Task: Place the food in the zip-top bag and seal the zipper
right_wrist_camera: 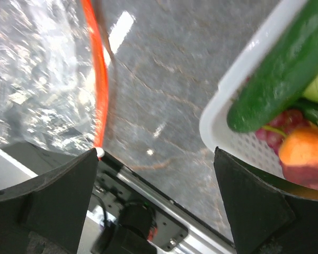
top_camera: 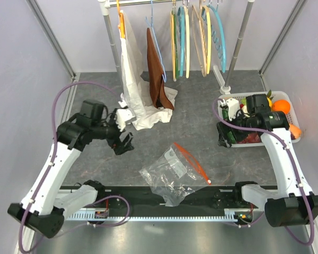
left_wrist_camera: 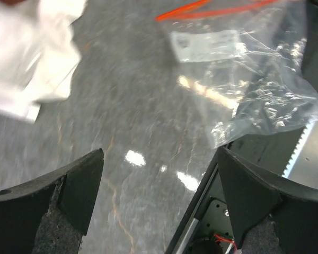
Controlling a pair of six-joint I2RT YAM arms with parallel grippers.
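A clear zip top bag (top_camera: 167,177) with an orange zipper (top_camera: 193,161) lies flat at the front centre of the grey counter, its lower edge over the front rail. A white basket (right_wrist_camera: 220,127) of food is on the right, holding a cucumber (right_wrist_camera: 265,84), grapes (right_wrist_camera: 278,127) and orange items (top_camera: 281,106). My left gripper (top_camera: 122,145) hangs open left of the bag, which shows in the left wrist view. My right gripper (top_camera: 225,138) stands open at the basket's near-left corner, between it and the bag.
A rack at the back carries several hangers (top_camera: 188,42), a white cloth (top_camera: 132,90) and a brown cloth (top_camera: 156,69) hanging down to the counter. The middle of the counter (top_camera: 191,121) is clear. Walls close both sides.
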